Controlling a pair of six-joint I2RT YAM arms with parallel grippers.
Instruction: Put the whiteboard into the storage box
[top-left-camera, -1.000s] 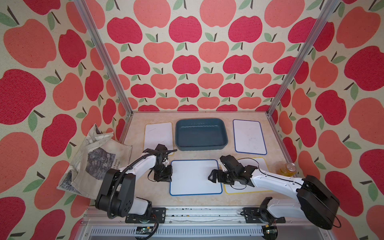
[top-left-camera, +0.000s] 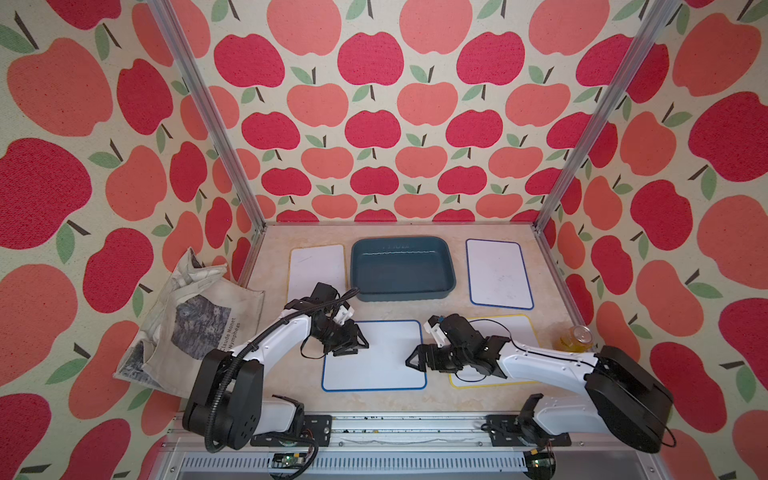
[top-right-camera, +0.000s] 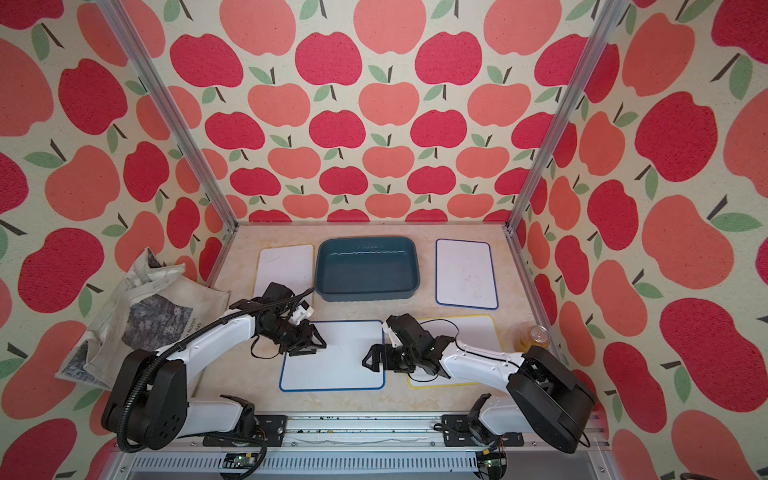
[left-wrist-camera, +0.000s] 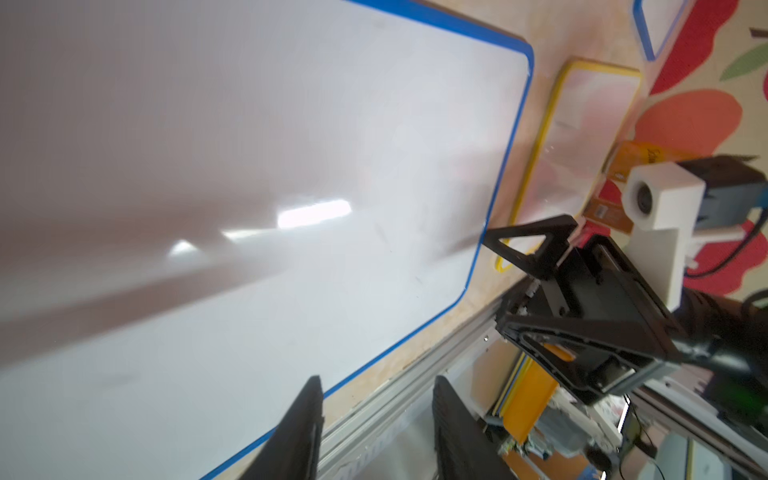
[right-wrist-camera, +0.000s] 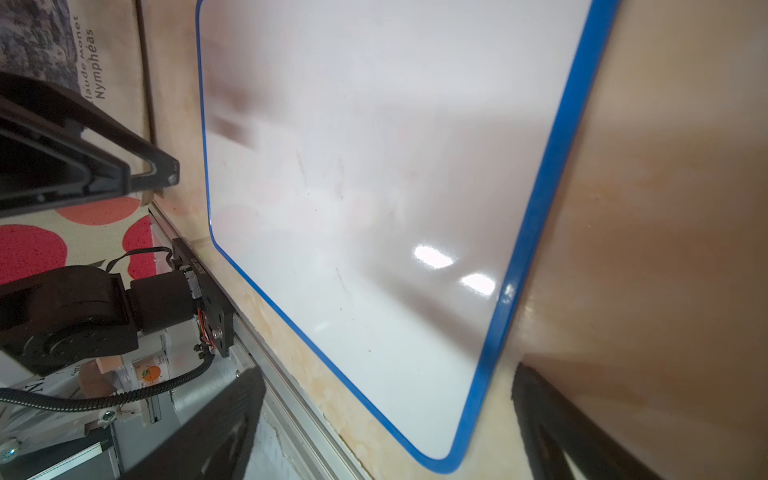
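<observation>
A white whiteboard with a blue rim (top-left-camera: 376, 368) lies flat at the table's front centre, beneath both grippers. My left gripper hangs over the board's left part, apparently open, with nothing between its fingers. My right gripper is low at the board's right end, fingers apart around the corner region, one beside the blue edge; whether they touch it cannot be told. The dark teal storage box (top-left-camera: 402, 268) stands behind the whiteboard, empty.
A yellow-rimmed board (top-left-camera: 512, 328) lies front right, a blue-rimmed one (top-left-camera: 499, 272) back right, another board (top-left-camera: 316, 268) back left. A canvas bag (top-left-camera: 200, 328) is on the left, a jar (top-left-camera: 574, 338) at the right.
The front whiteboard has shifted left. My right gripper has moved slightly left with it, and my left gripper has moved right, over the board.
</observation>
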